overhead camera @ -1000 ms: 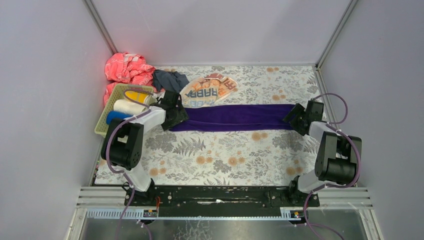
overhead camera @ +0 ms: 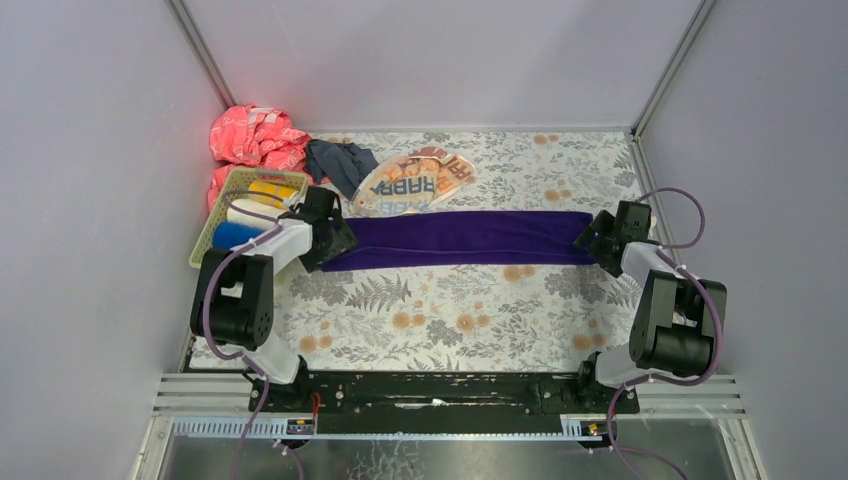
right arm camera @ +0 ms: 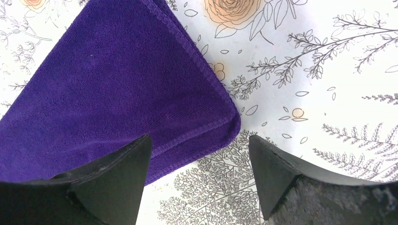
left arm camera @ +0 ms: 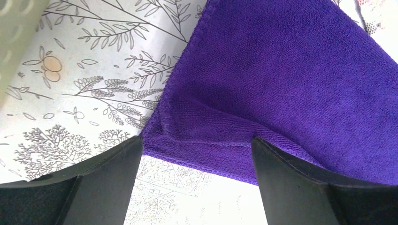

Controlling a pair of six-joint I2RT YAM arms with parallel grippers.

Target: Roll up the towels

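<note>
A purple towel [overhead camera: 460,235] lies folded into a long strip across the middle of the table. In the left wrist view its left end [left arm camera: 263,84] has a flap folded over, with a lower layer showing along the near edge. My left gripper stands over that end, fingers apart, with no towel gripped. At the other end my right gripper is open above the corner of the towel [right arm camera: 117,89], whose upper layer stops short of the lower one. Nothing shows held in it.
A light green basket [overhead camera: 202,245] with rolled yellow, white and blue towels stands at the left. Behind it lie a coral cloth [overhead camera: 255,138] and a dark grey cloth [overhead camera: 340,163]. A printed cloth [overhead camera: 415,182] touches or nearly touches the strip's far side. The front of the patterned table is free.
My left gripper has moved left and slightly toward the front, and the strip's left end now reaches further left. The right gripper has shifted slightly right.
</note>
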